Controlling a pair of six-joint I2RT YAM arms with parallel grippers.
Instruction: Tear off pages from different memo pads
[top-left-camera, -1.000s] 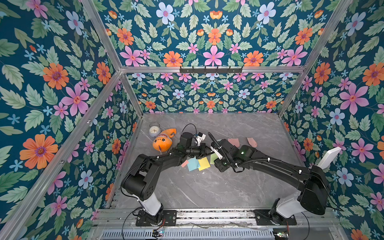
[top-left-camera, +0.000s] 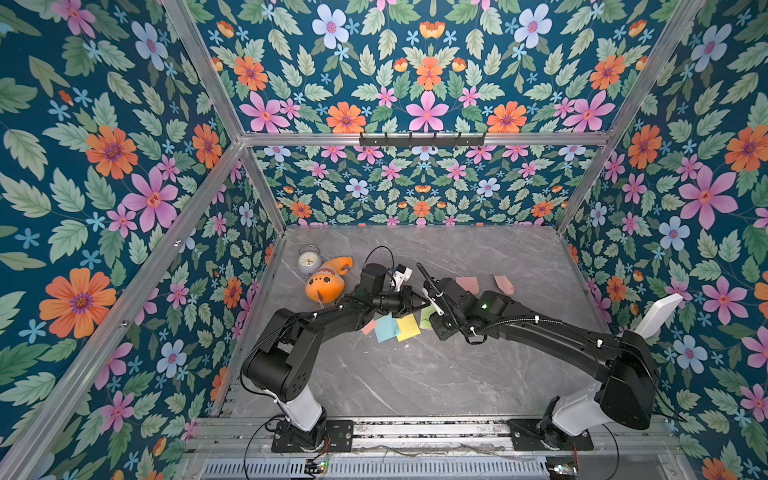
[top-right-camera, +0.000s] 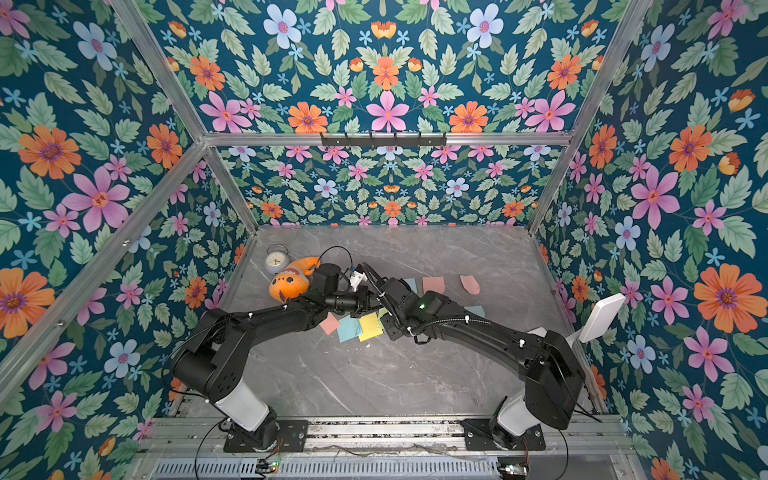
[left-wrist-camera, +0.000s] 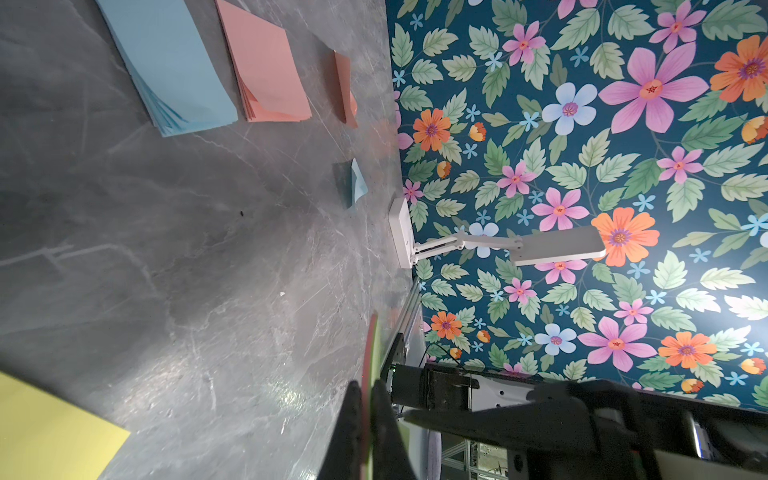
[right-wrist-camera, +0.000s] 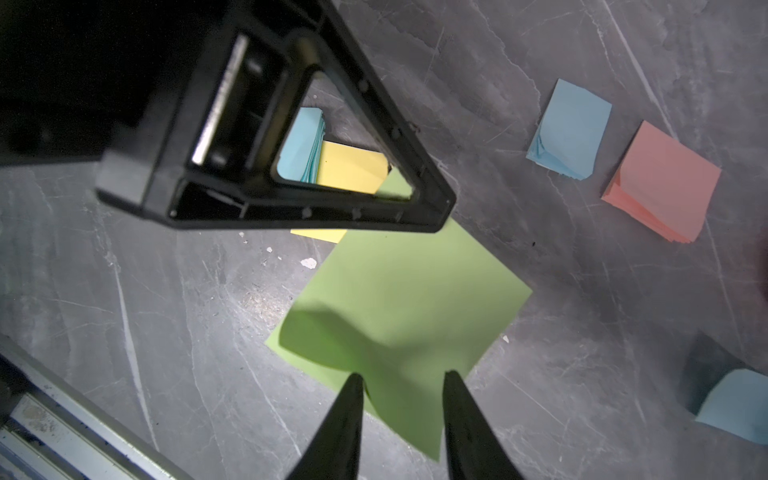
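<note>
A light green square sheet (right-wrist-camera: 416, 296) hangs by one corner at the tip of my left gripper, which is shut. Seen edge-on in the left wrist view, the paper is a thin strip; whether it is one page or several I cannot tell. My right gripper is part open, its fingers (right-wrist-camera: 349, 408) apart on either side of the sheet's lower area, without pinching it. The yellow pad (top-left-camera: 407, 327), blue pad (top-left-camera: 387, 328) and pink pad (top-right-camera: 329, 323) lie near the left gripper. Another blue pad (right-wrist-camera: 574, 128) and pink pad (right-wrist-camera: 664, 184) lie farther right.
A curled blue page (right-wrist-camera: 740, 404) and a curled pink page (left-wrist-camera: 345, 88) lie loose on the right side. An orange plush toy (top-left-camera: 326, 281) and a small clock (top-left-camera: 309, 260) stand at the back left. The front of the table is clear.
My right gripper has shifted slightly beside the green sheet, and the sheet's visible part looks a little different from above. The left arm looks nearly still.
</note>
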